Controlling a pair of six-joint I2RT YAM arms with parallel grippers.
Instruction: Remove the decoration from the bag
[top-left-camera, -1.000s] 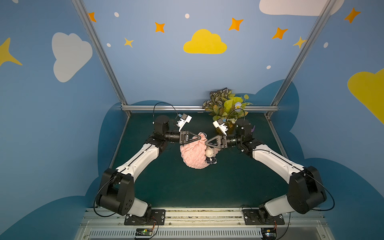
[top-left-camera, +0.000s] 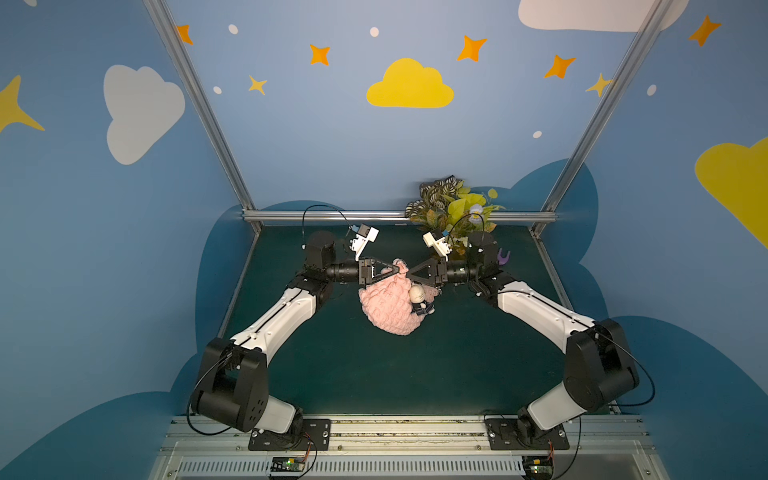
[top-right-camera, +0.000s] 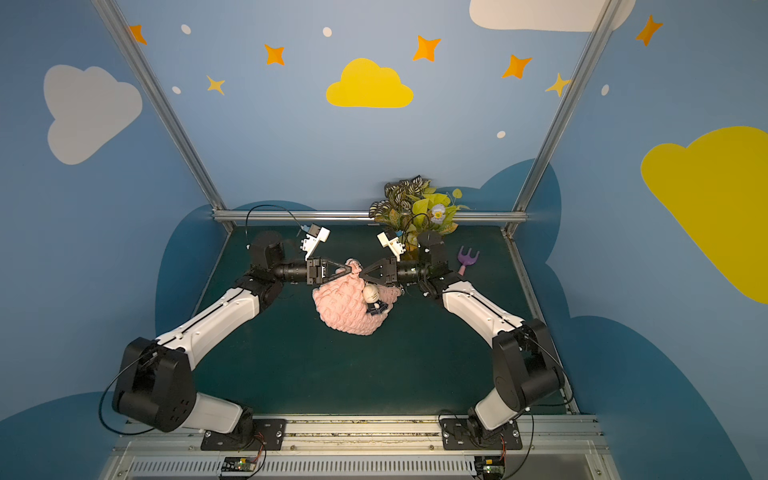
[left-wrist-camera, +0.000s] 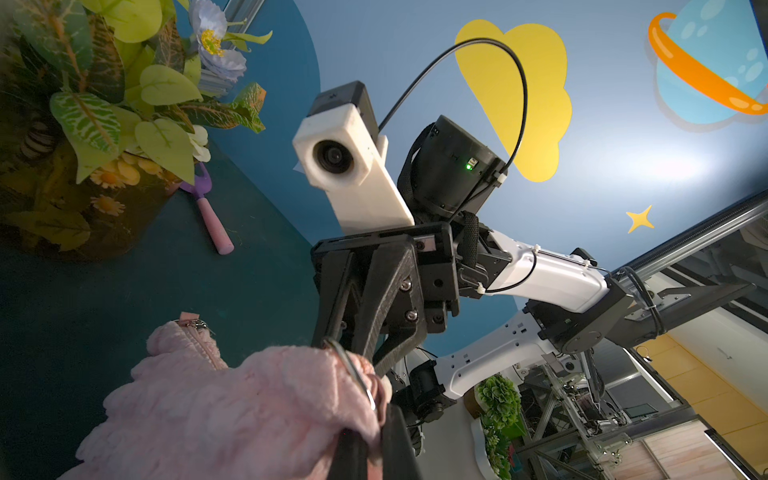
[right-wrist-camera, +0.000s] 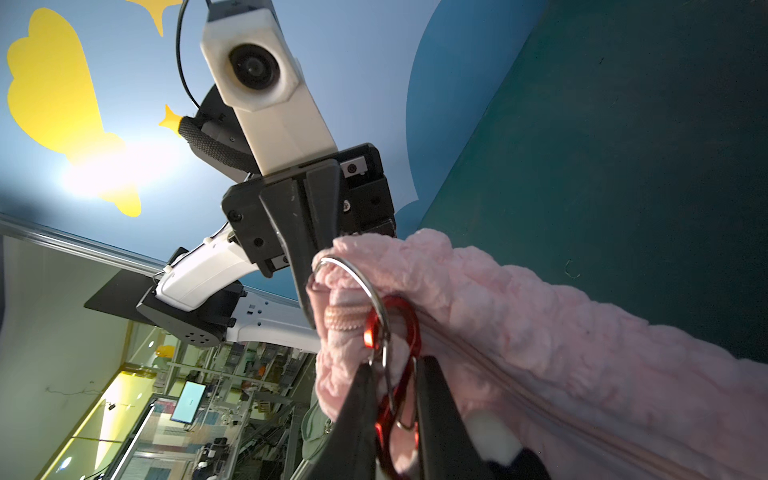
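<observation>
The pink fluffy bag (top-left-camera: 392, 304) is on the dark table with its top end raised. My left gripper (top-left-camera: 397, 270) is shut on that end; in the left wrist view, pink cloth (left-wrist-camera: 320, 400) sits at its fingers. The decoration, a small pale-headed doll (top-left-camera: 417, 294) in dark clothes, hangs at the bag's right side. In the right wrist view, a silver ring (right-wrist-camera: 356, 272) links to a red clip (right-wrist-camera: 412, 320). The fingers of my right gripper stand slightly apart on either side of the clip; whether they touch it is unclear. Only an edge of the doll (right-wrist-camera: 489, 436) shows there.
A leafy potted plant (top-left-camera: 460, 209) stands behind the right gripper. Near it lies a purple fork (top-right-camera: 468, 256) with a pink handle. The front of the table (top-left-camera: 400, 376) is clear. The two grippers are very close to each other.
My right gripper has moved away from the front edge and slightly left, up to the bag's top end. My left gripper and the bag's top have shifted slightly left.
</observation>
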